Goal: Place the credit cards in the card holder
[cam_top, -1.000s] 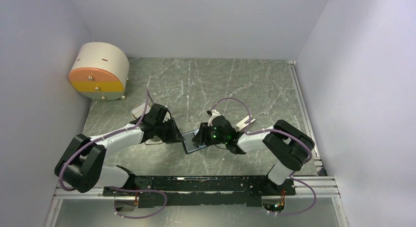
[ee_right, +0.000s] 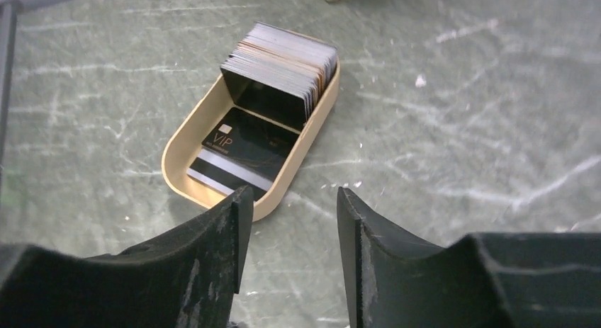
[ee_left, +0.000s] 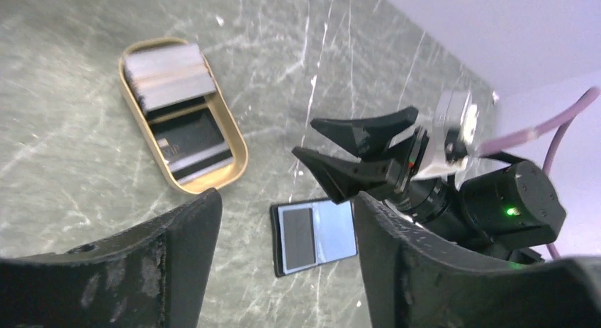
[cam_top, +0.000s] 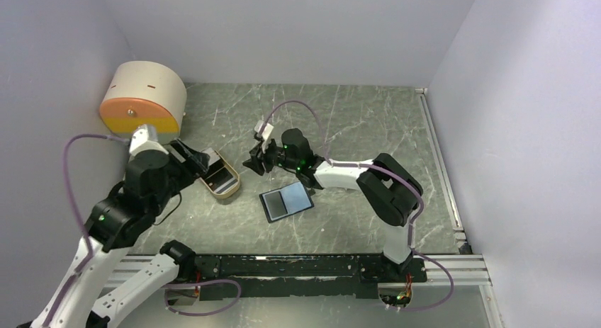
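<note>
The beige card holder [ee_right: 318, 120] lies on the left of the table in the top view, with a stack of standing cards at one end and a black VIP card [ee_right: 248, 144] lying flat inside. A dark flat case with grey and light-blue halves [cam_top: 286, 201] lies front centre. My left gripper [cam_top: 191, 158] is raised over the holder's area, fingers apart, empty. My right gripper [cam_top: 256, 161] hangs right of the holder, above and behind the case, fingers apart with nothing between them.
A rounded cabinet [cam_top: 142, 94] with coloured drawers stands at the back left. Walls close in the sides and back. The back centre and right of the marble table [cam_top: 368, 115] are clear.
Both grippers have moved away from the flat case: the left one rose up and leftward, the right one moved back and leftward. The card holder has come into clearer view.
</note>
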